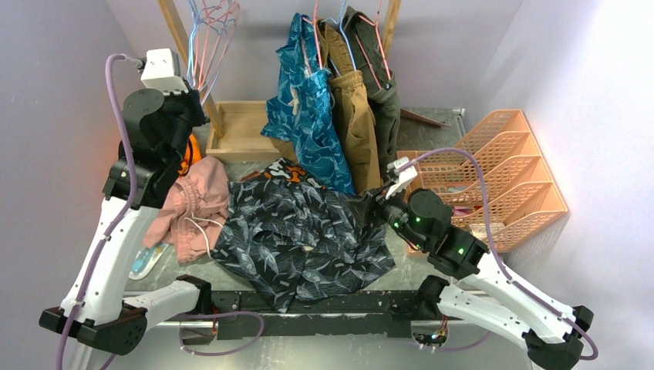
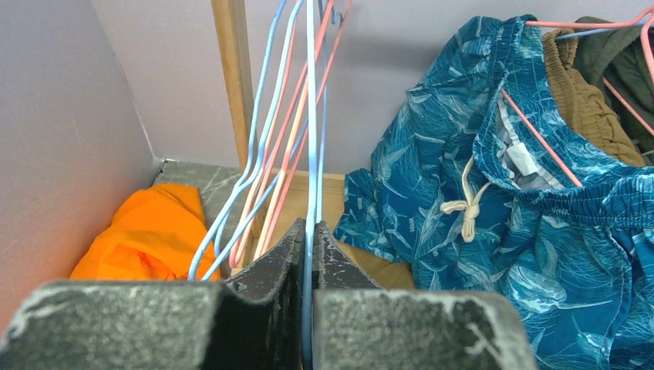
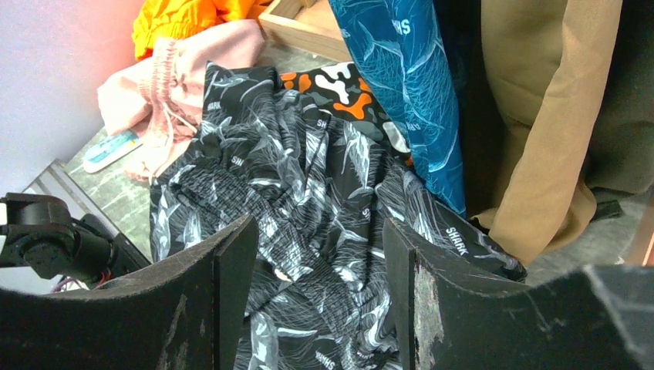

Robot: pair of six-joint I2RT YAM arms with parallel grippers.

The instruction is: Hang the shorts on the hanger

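In the left wrist view a light blue hanger [image 2: 312, 146] runs straight down between the pads of my left gripper, which is shut on it. Several other pink and blue hangers hang just behind and to its left. Black shorts with a grey leaf print [image 1: 305, 247] lie spread on the table in the top view. Over their right side is my right gripper [image 1: 361, 214], its fingers apart. The right wrist view shows the dark shorts [image 3: 285, 200] beyond my right gripper, with no cloth gripped between its fingertips.
Blue shorts [image 1: 316, 116], tan trousers [image 1: 356, 116] and an olive garment [image 1: 385, 108] hang at the back. Pink shorts [image 1: 202, 196] lie left of the black ones, and an orange cloth [image 2: 143, 235] behind. An orange rack [image 1: 532, 185] stands at the right.
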